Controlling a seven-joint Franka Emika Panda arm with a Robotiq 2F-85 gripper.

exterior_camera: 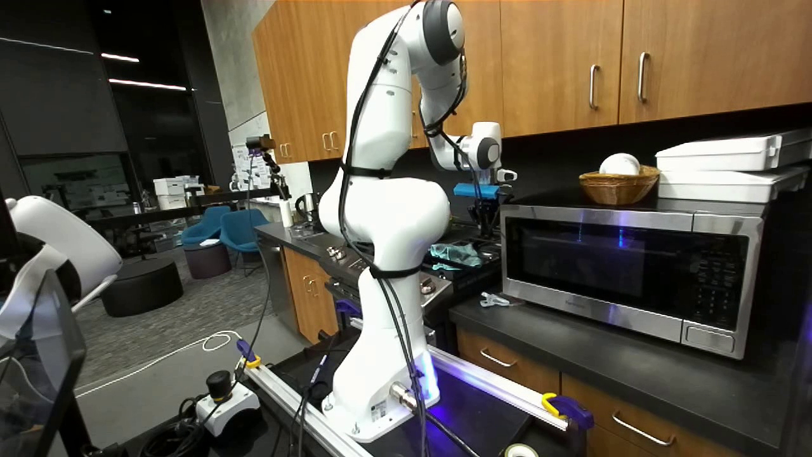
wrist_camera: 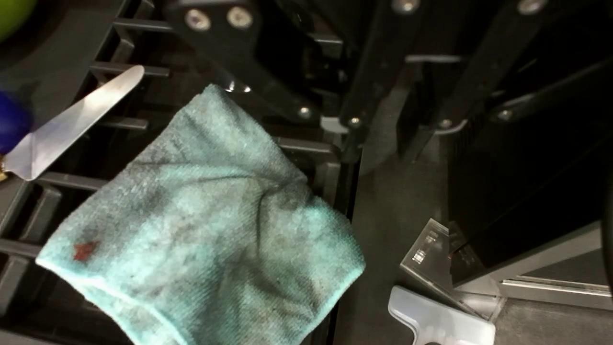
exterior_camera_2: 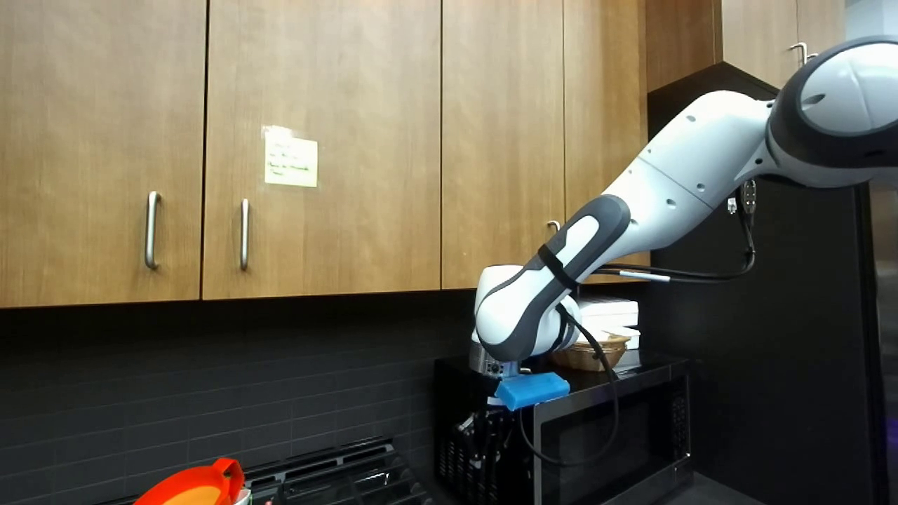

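My gripper [exterior_camera: 487,222] points down over the far stove-and-counter area, beside the microwave's left end. In the wrist view, its dark linkages and fingers [wrist_camera: 353,135] fill the top. The fingers look some way apart, but the dark surroundings hide whether anything is between them. A stained teal cloth [wrist_camera: 212,230] lies crumpled across the stove grate, to the left of and below the fingers in that view. A blue block-like part [exterior_camera_2: 532,391] sits on the arm's wrist above the gripper.
The microwave [exterior_camera: 609,274] stands close by, with a basket [exterior_camera: 620,186] and white boxes [exterior_camera: 715,156] on top. A flat blade [wrist_camera: 80,123] rests on the grate, and a white clip-like object [wrist_camera: 439,319] lies on the counter. An orange pan [exterior_camera_2: 198,488] is at the stove.
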